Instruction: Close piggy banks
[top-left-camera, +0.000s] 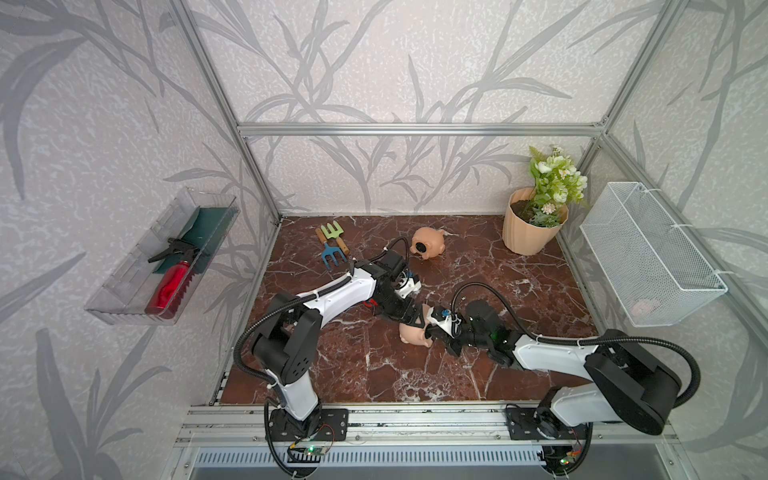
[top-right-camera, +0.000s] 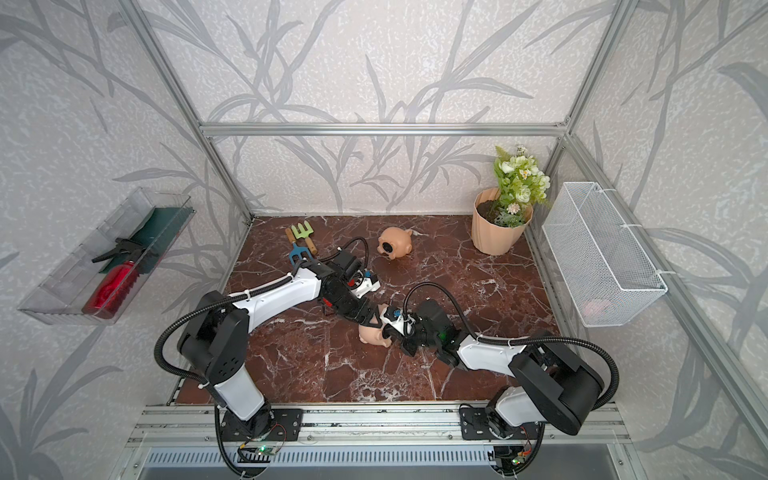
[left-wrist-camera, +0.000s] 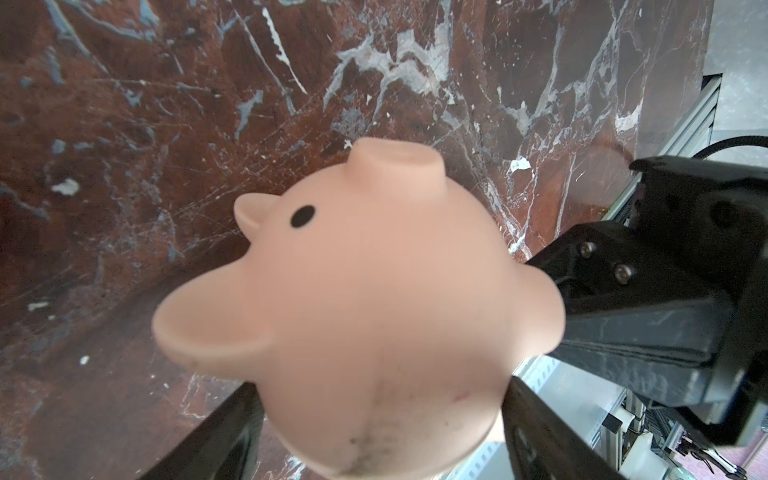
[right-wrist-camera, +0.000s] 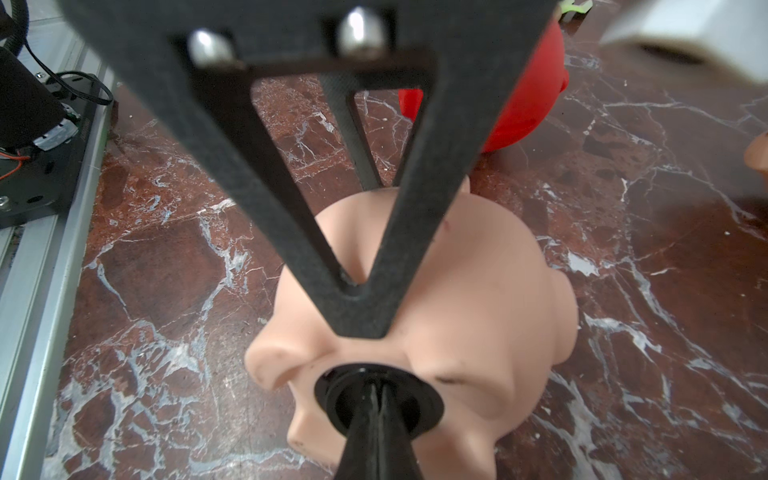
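Observation:
A pink piggy bank (left-wrist-camera: 384, 296) lies tilted on the table at front centre, eye and snout showing in the left wrist view. My left gripper is closed around it, one finger on each side. In the right wrist view, a black round plug (right-wrist-camera: 424, 404) sits in the bank's underside. My right gripper is shut, its tips against the plug's middle, nothing visible between them. A red piggy bank (right-wrist-camera: 524, 108) lies behind the pink one. Farther back is an orange-tan piggy bank (top-left-camera: 432, 238) with a dark round spot facing forward.
Two small garden forks (top-left-camera: 331, 242) lie at the back left. A flower pot (top-left-camera: 528, 228) stands at the back right. Wall baskets hang on both sides: a clear one (top-left-camera: 120, 302) left and a white mesh one (top-left-camera: 656, 264) right. Table room is free at front left and right.

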